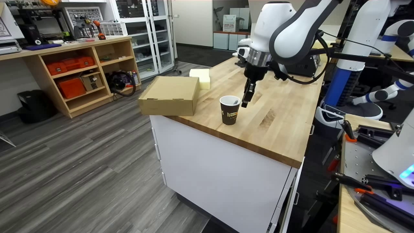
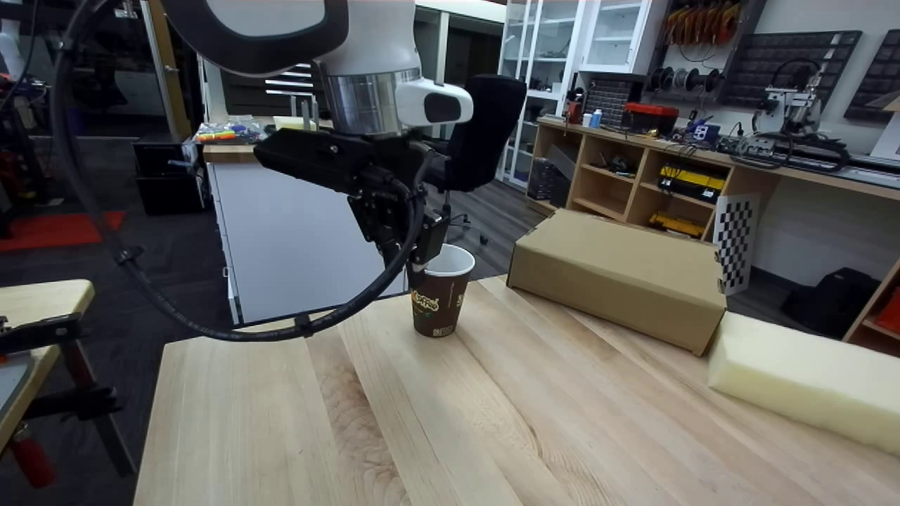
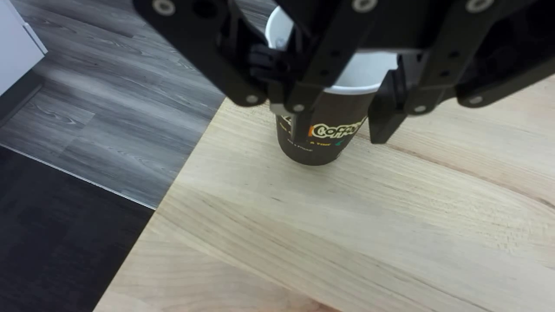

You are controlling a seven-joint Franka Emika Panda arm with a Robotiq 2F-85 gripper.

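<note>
A dark brown paper cup (image 1: 229, 112) with a white inside stands upright on the wooden tabletop near its edge. Something small and grey shows inside its mouth, too small to make out. My gripper (image 1: 244, 103) is right beside the cup, tilted down toward it. In the wrist view the open gripper has its fingers apart, with the lettered side of the cup (image 3: 325, 148) behind the gap. In exterior view 2 the fingers partly cover the left of the rim of the cup (image 2: 439, 303); whether they touch it I cannot tell.
A closed cardboard box (image 1: 170, 95) sits on the table beside the cup, reaching to the edge. Behind it lies a pale yellow foam block (image 2: 810, 379). The wooden tabletop (image 2: 506, 438) is bare on the robot's side. My arm's black cable (image 2: 211, 333) hangs low over it.
</note>
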